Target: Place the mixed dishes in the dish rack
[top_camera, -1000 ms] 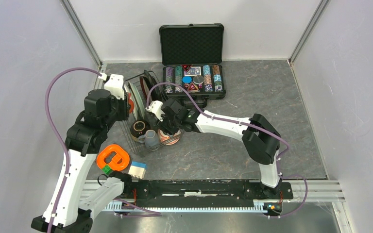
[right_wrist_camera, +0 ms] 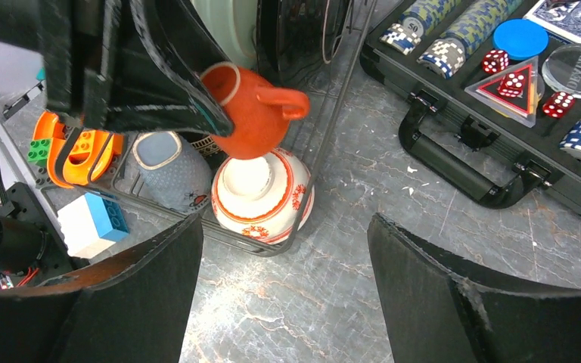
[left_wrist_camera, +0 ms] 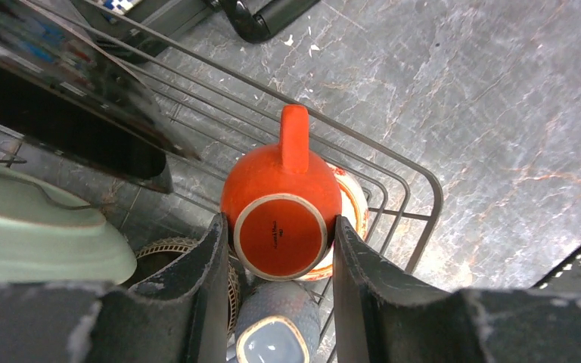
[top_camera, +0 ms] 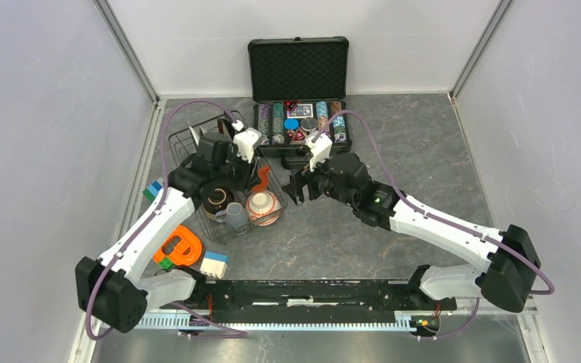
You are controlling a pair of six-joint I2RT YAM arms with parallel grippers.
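An orange-red mug (left_wrist_camera: 280,189) is held by my left gripper, above the right part of the wire dish rack (left_wrist_camera: 424,227). Below it, a white-and-red bowl (right_wrist_camera: 261,200) lies upside down in the rack, beside a grey-blue mug (right_wrist_camera: 174,178), a dark round dish (top_camera: 218,198) and a standing pale green plate (left_wrist_camera: 38,227). Dark plates (left_wrist_camera: 60,121) stand at the rack's back. My right gripper (top_camera: 297,189) is open and empty, just right of the rack.
An open poker-chip case (top_camera: 299,68) sits at the back. An orange toy piece (top_camera: 185,249) and blue-white blocks (top_camera: 214,265) lie front left of the rack. The floor to the right is clear.
My left gripper has moved right with the orange-red mug, over the bowl end of the rack. My right gripper has withdrawn to the right, out from over the rack.
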